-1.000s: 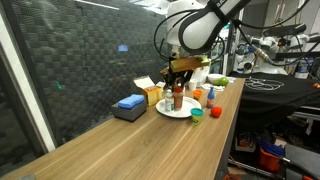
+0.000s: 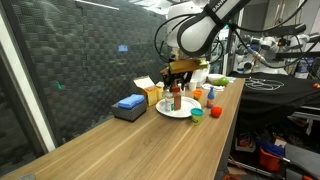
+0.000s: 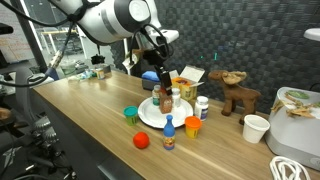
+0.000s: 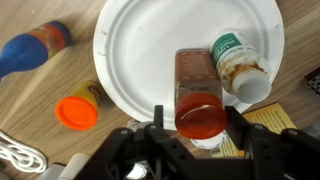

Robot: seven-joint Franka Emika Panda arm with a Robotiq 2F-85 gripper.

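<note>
A brown bottle with an orange cap [image 4: 200,115] stands on a round white plate [image 4: 140,50]. My gripper is directly over it, fingers on either side of the cap; a gap shows on the left, so it is open. Touching or close to that bottle is a white-capped bottle with a green and white label [image 4: 238,62]. From the side, the brown bottle [image 3: 167,103] stays upright on the plate below my gripper [image 3: 165,80]. Its top is partly hidden by the fingers.
Near the plate are a blue bottle [image 3: 168,133], an orange cup [image 3: 193,127], a green cup [image 3: 131,115] and a red ball [image 3: 141,141]. Behind stand an open yellow box [image 3: 187,78] and a brown moose figure [image 3: 236,93]. The near left wooden table [image 2: 110,150] is clear.
</note>
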